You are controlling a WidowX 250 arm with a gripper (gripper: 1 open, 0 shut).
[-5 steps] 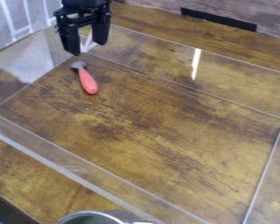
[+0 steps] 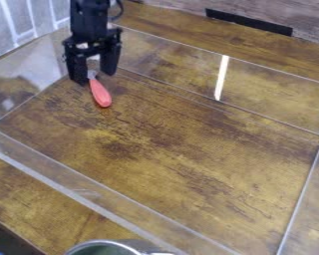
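Observation:
My black gripper (image 2: 93, 64) reaches down from the top left, its fingers open around the upper end of a red-handled utensil (image 2: 101, 94), which lies on the wooden surface. The utensil's metal end is partly hidden by the gripper; whether the fingers touch it is unclear.
A brown wooden table (image 2: 189, 149) fills the view, bordered by clear strips. A metal container (image 2: 103, 247) sits at the bottom edge. The middle and right of the table are clear.
My gripper has moved downward to the upper end of the red utensil, which lies where it was.

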